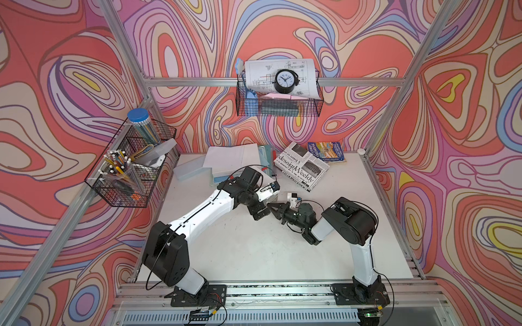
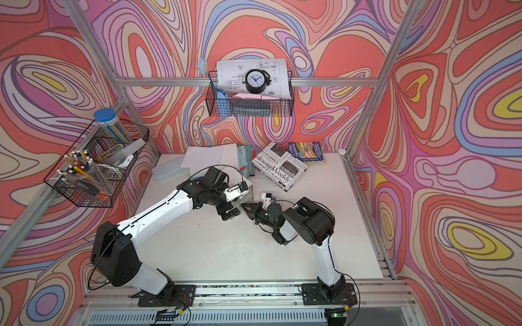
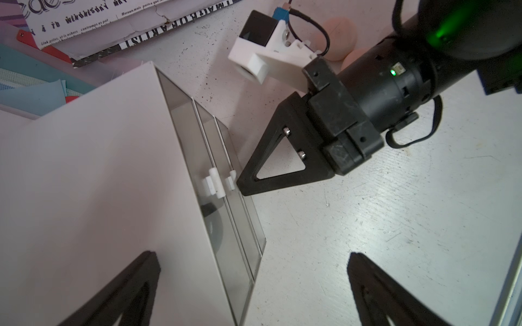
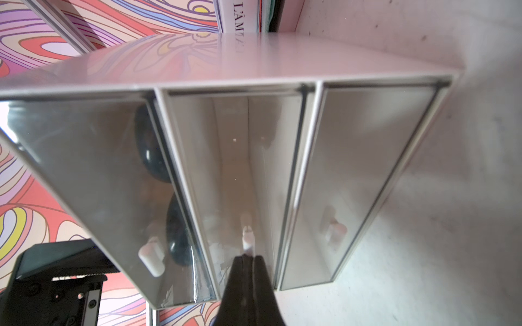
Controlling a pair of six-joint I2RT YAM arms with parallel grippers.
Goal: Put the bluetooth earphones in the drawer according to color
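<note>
The white drawer unit (image 3: 108, 163) has three clear-fronted drawers, all pushed in. In the right wrist view, the middle drawer's white handle (image 4: 248, 239) sits just beyond the fingertips of my right gripper, which is shut with nothing between its fingers. Dark rounded shapes (image 4: 152, 142), seemingly black earphones, show behind the leftmost drawer front in that view. Pale round pieces (image 3: 338, 39), perhaps the light earphones, lie on the table, partly covered by the right arm. My left gripper is open, its fingers wide apart around the unit's edge; its contact with the unit is unclear.
A magazine (image 1: 303, 165) and a blue book (image 1: 326, 151) lie at the back. White folders (image 1: 231, 159) lie in a flat stack behind the unit. Bare table (image 1: 255, 252) stretches in front of both arms, which are close together at the unit.
</note>
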